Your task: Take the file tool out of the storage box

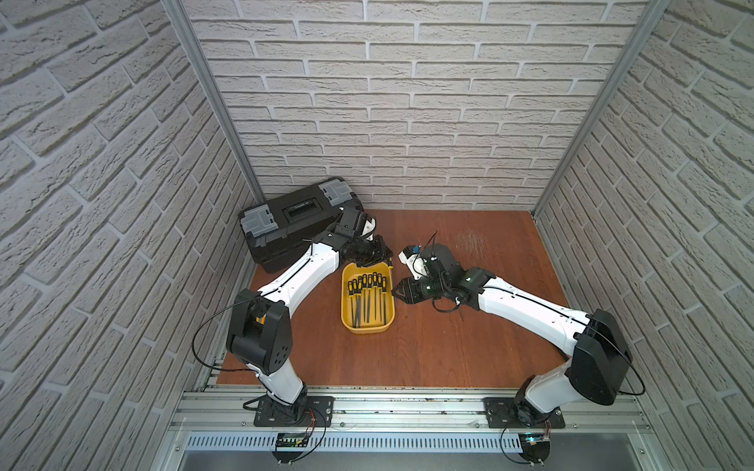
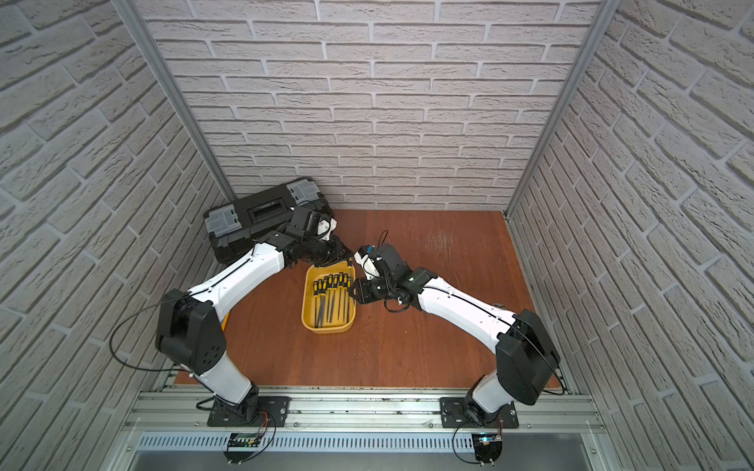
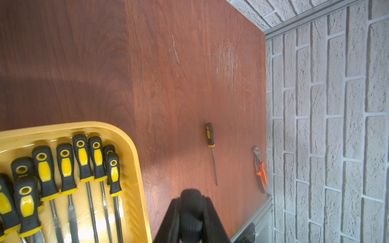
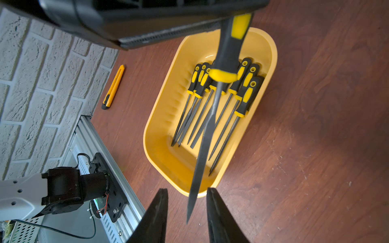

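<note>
High over the yellow storage box (image 4: 162, 162), my left gripper (image 1: 388, 257) is shut on the black-and-yellow handle of a file (image 4: 204, 149). The file's flat blade hangs clear of the box floor. In the left wrist view only the dark end of its handle (image 3: 191, 204) shows, between the fingers. My right gripper is part open, with the blade's tip lying in its gap as seen from the right wrist; whether a finger touches it, I cannot tell. Several similar files (image 3: 44, 170) lie in the box.
Another file (image 3: 210, 137) lies loose on the table, with orange-handled pliers (image 3: 260, 170) beyond it. An orange cutter knife (image 4: 113, 87) rests on the table to the left of the box. A black toolbox (image 1: 290, 223) stands at the back left. The right half of the table is mostly bare.
</note>
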